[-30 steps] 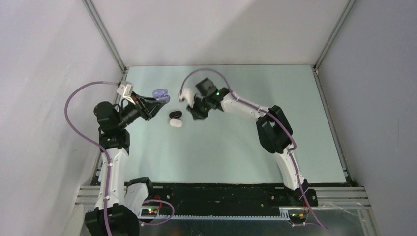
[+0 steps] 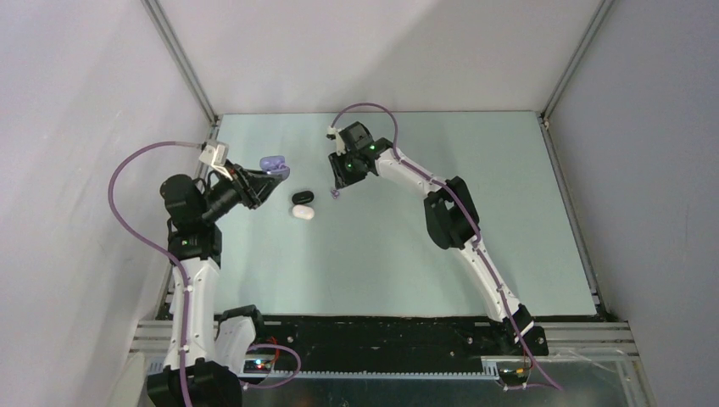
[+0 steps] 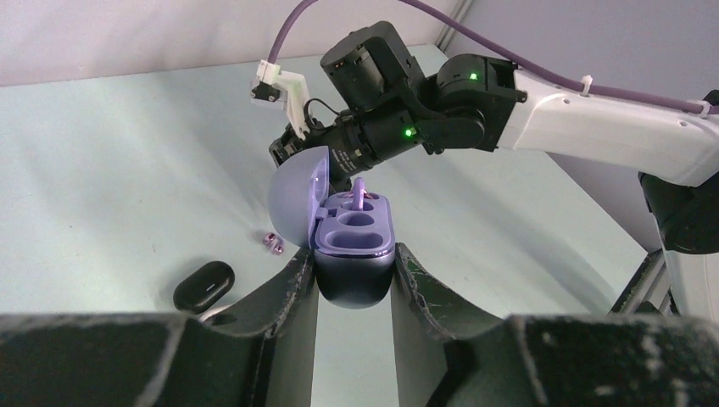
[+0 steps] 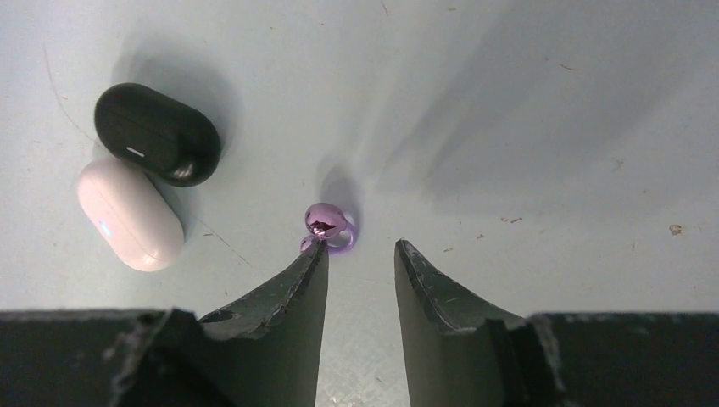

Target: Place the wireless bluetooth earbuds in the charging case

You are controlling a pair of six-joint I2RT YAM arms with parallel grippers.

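Observation:
A purple charging case (image 3: 354, 254) with its lid raised is clamped between the fingers of my left gripper, clear of the table. One slot of the case has a purple loop (image 3: 358, 192) standing up in it; other slots look empty. On the table lies a small purple earbud (image 4: 325, 220) with a ring-like loop, also seen as a small spot in the top view. My right gripper is open above the table, the earbud showing just beyond its left fingertip, with nothing between the fingers.
A black case (image 4: 158, 134) and a white case (image 4: 131, 214) lie side by side, to the left of the earbud. The right part of the table (image 2: 475, 212) is bare.
My right gripper has shifted back and away from the black and white cases, uncovering the earbud in the top view. The left arm with the purple case has barely moved.

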